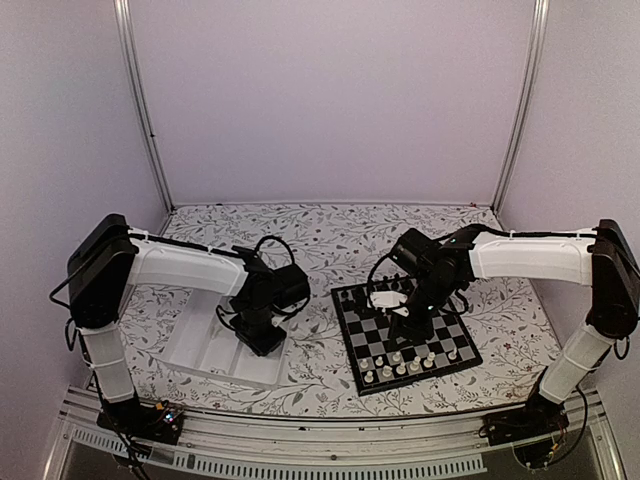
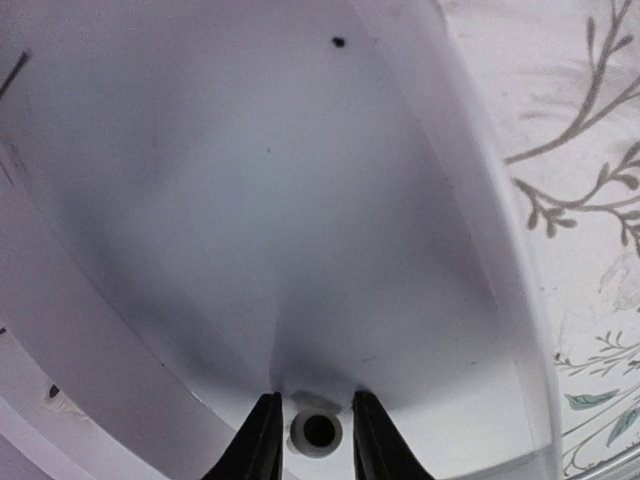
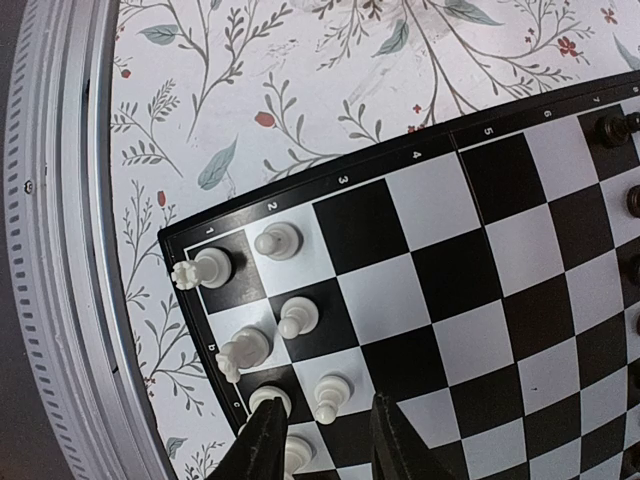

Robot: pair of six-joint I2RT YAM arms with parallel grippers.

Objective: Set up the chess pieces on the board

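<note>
In the left wrist view a pale round piece (image 2: 331,440) with a dark centre lies low in the white tray (image 2: 520,300); the fingertips of my left gripper stand apart on either side of it, part open. My right gripper hangs open over the chessboard (image 3: 450,360), where white pieces such as a pawn (image 3: 330,400) and a knight (image 3: 245,350) stand along one edge. Dark pieces (image 3: 615,130) stand at the far edge. Whether anything is between the right fingers is not clear beyond the pieces below them.
The tray's dividers (image 2: 90,320) form long compartments, mostly empty where seen. Floral tablecloth (image 1: 300,230) is clear behind both arms and between tray and board. The table's front rail (image 3: 80,250) runs beside the board.
</note>
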